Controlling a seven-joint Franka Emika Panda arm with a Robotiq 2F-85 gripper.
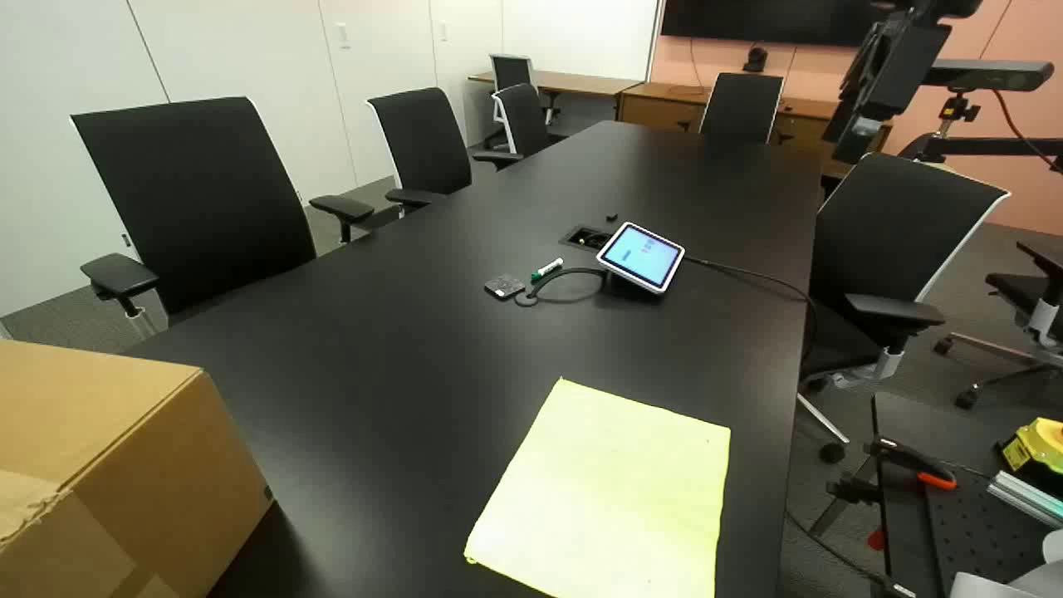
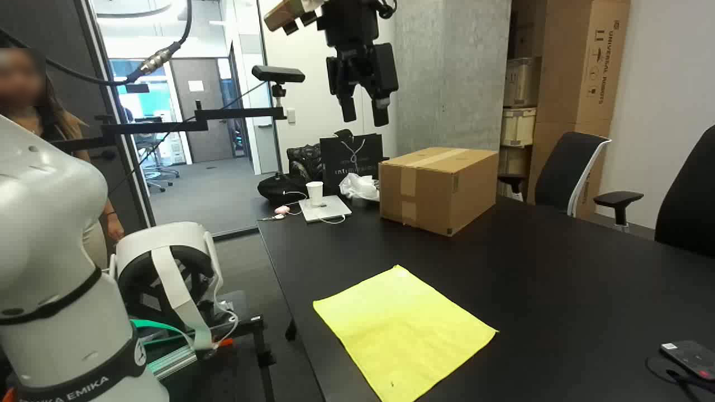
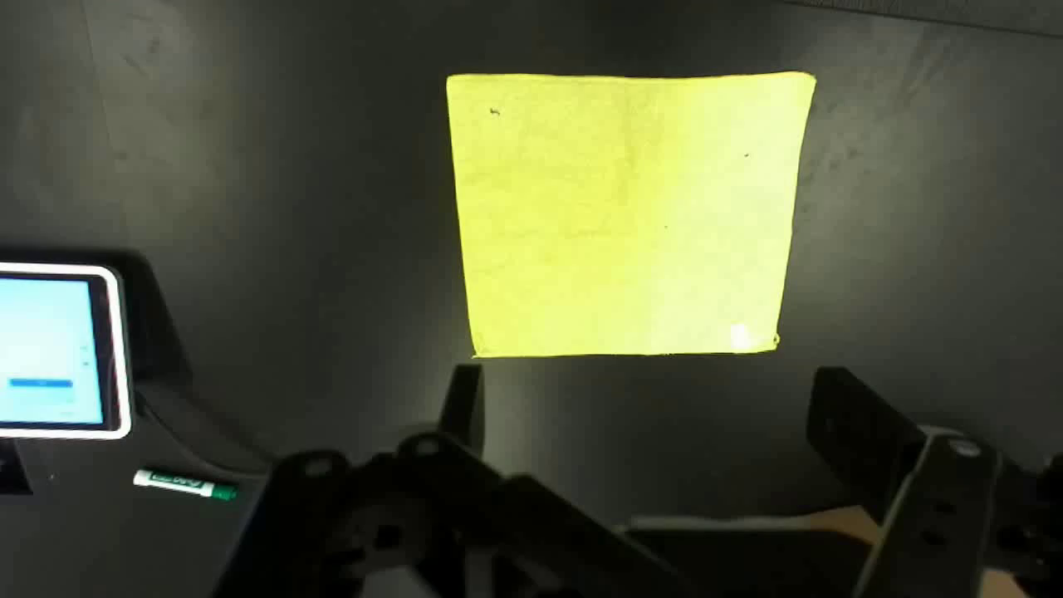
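Note:
A yellow cloth lies spread flat on the black table, its corners showing in all three views. High above the tabletop, my gripper points down with its fingers wide apart and nothing between them. From the wrist, the cloth appears beyond the fingertips, while the gripper spans bare table. The exterior view from the other side has the gripper at the upper right, well clear of the cloth.
A cardboard box stands on the table. Further along are a tablet on a cable, a green-capped marker and a small dark device. A cup stands near some bags. Table around the cloth is clear.

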